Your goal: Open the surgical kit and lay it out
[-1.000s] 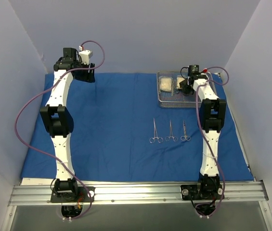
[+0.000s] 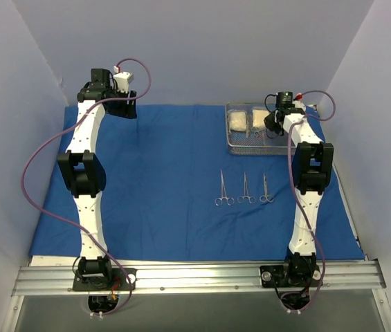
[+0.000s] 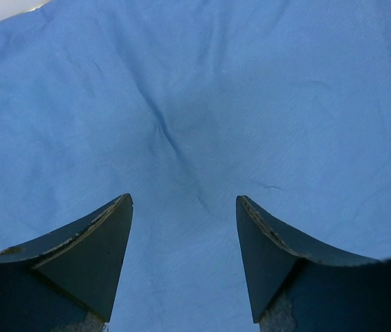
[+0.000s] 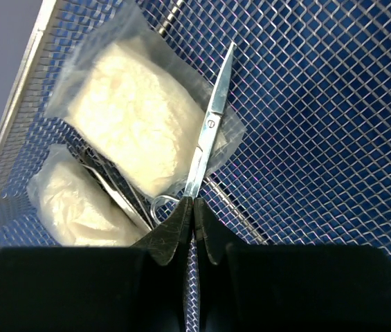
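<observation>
My right gripper is shut over the wire-mesh tray (image 2: pixel 240 149), its tips at the lower end of steel scissors (image 4: pixel 209 124); whether anything is between them is unclear. The tray also holds two bagged white pads (image 4: pixel 133 114) (image 4: pixel 84 200) and more steel instruments (image 4: pixel 115 194) between them. Three ringed instruments lie in a row on the blue cloth below the tray: a left one (image 2: pixel 224 199), a middle one (image 2: pixel 246 198) and a right one (image 2: pixel 266 198). My left gripper stands open above bare cloth at the back left.
The blue drape (image 2: pixel 147 194) is clear across its left and middle. Grey walls (image 2: pixel 8 138) close the workspace at the back and both sides; a metal rail (image 2: pixel 195 270) runs along the front.
My right arm has shifted slightly rightward and a little toward the back over the tray. The left arm and the instruments on the cloth look unchanged.
</observation>
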